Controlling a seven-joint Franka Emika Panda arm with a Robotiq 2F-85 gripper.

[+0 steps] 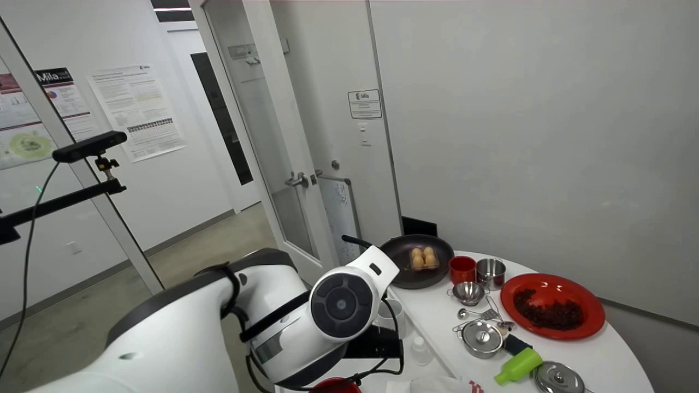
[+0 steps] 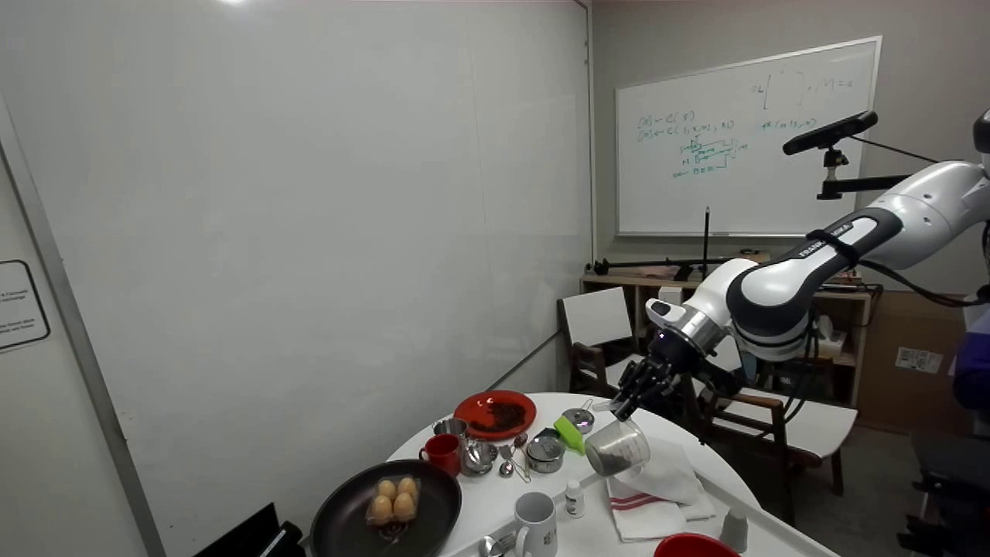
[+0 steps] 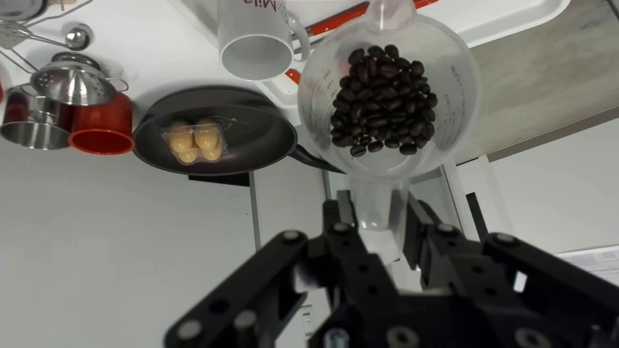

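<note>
A clear measuring cup with dark coffee beans inside hangs in the air. My gripper is shut on its clear handle, which sits between the black fingers. In exterior view 2 the same cup is tilted under the gripper, over the white towel's side of the table, its beans lying toward the bottom. Exterior view 1 hides the cup and the fingers behind the arm.
A grey-white mug, a small white bottle and a striped towel are near the cup. A red bowl lies at the front. Farther off are a black pan with eggs, a red plate of dark bits, and small metal cookware.
</note>
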